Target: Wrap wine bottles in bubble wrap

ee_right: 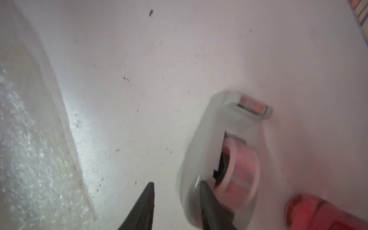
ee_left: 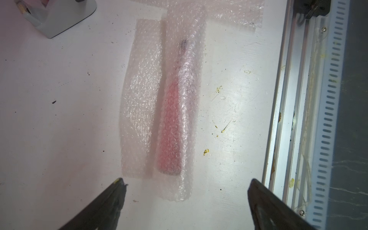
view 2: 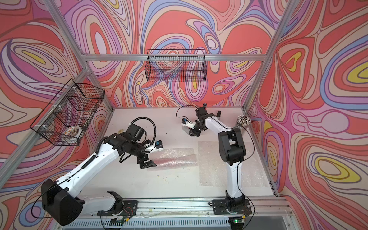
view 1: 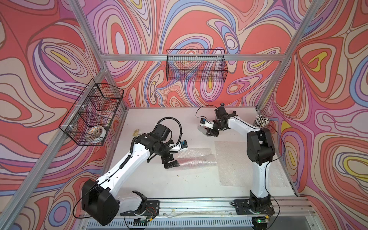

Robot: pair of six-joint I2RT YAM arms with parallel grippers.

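Observation:
A pink bottle (ee_left: 170,134) lies under a fold of bubble wrap (ee_left: 140,103), with one flap flat beside it. Over its base end my left gripper stands wide open, fingers on either side and nothing between them. The grey tape dispenser (ee_right: 193,153) sits askew in the right wrist view. My right gripper is partly open; its right finger (ee_right: 207,207) overlaps the dispenser's near side, while bare table shows beside the left finger (ee_right: 143,207). Whether either touches it, I cannot tell. A red bottle (ee_right: 322,214) stands right of the dispenser, mostly cropped.
A second bubble wrap sheet (view 1: 237,164) lies flat on the right of the table. A pot of white sticks (view 1: 262,121) stands at the right edge. Wire baskets hang on the left (view 1: 92,115) and back (view 1: 196,69). The front-middle table is clear.

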